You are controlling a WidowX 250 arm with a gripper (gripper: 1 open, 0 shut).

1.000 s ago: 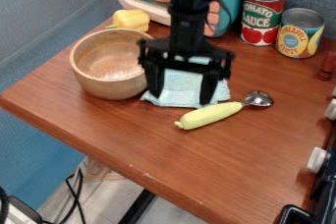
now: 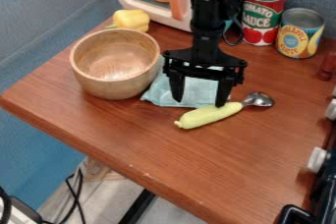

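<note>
My black gripper points down at the middle of the table, its two fingers apart, over a light blue cloth. Just in front of it a metal spoon with a thick pale yellow handle lies on the table, its bowl to the right. A wooden bowl stands to the left. Whether the fingertips touch the cloth is unclear.
A yellow bell pepper sits behind the bowl. At the back right stand a red can and a yellow can. The front of the table is clear. Black equipment borders the right edge.
My gripper has shifted slightly to the right and toward the front. The objects on the table look unmoved.
</note>
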